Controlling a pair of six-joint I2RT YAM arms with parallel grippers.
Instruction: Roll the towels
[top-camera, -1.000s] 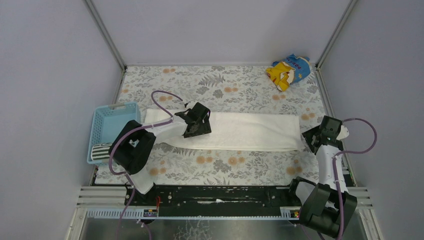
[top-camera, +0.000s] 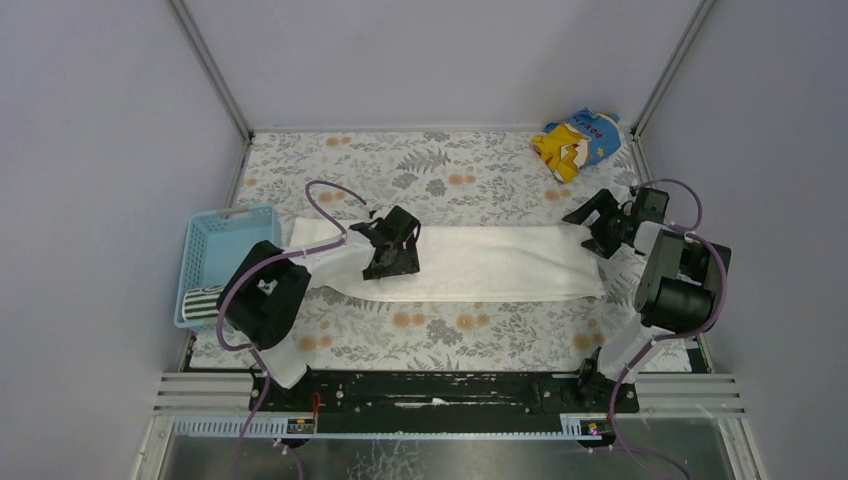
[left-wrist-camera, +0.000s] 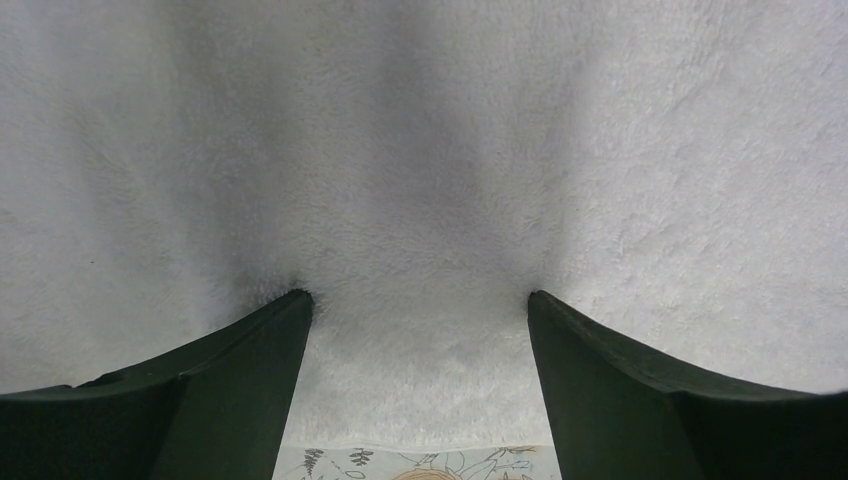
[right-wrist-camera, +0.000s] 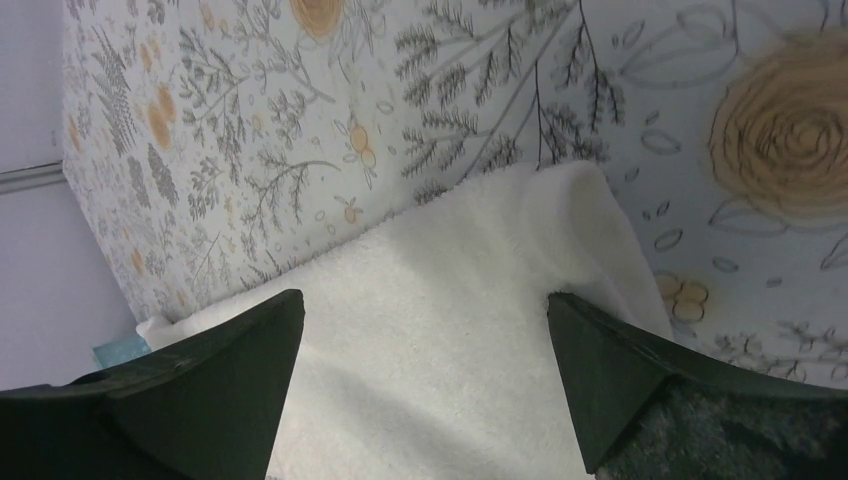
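A long white towel (top-camera: 490, 262) lies spread across the table, stretching left to right. My left gripper is on its left half, fingers part open, fingertips pressed close to the cloth with towel surface between them. At the towel's far right corner, my right gripper stands open. In the right wrist view the towel corner (right-wrist-camera: 575, 195) is slightly raised and folded, close by the right-hand finger (right-wrist-camera: 610, 370). Whether that finger goes beneath the cloth is hard to see.
A light blue basket (top-camera: 200, 262) with a striped cloth (top-camera: 201, 303) in it stands at the left edge. A yellow and blue bag (top-camera: 580, 143) lies at the back right. The patterned table (top-camera: 440, 340) is clear before the towel and, except for the bag, behind it.
The right arm has moved left and toward the back, from beyond the towel's right end to its far right corner. The left arm stays almost where it was.
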